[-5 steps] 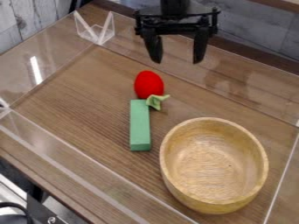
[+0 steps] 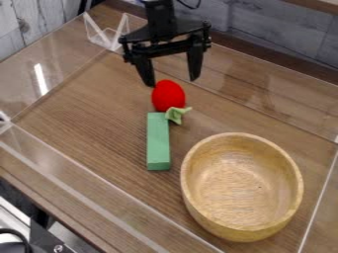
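Note:
My black gripper (image 2: 160, 61) hangs over the table just behind a red object (image 2: 168, 96) with a small pale green leafy part at its lower right. The gripper's two fingers are spread wide, with nothing seen between them. In front of the red object lies a long green block (image 2: 158, 141), running front to back. A large wooden bowl (image 2: 240, 187) sits to the right of the block, near the front.
The wooden table (image 2: 82, 131) is clear on the left and at the back right. Its edges show at the top and lower left, with dark cables beyond the lower left corner.
My gripper has moved left and come nearer the red object, with its fingers spread. The objects on the table have not moved.

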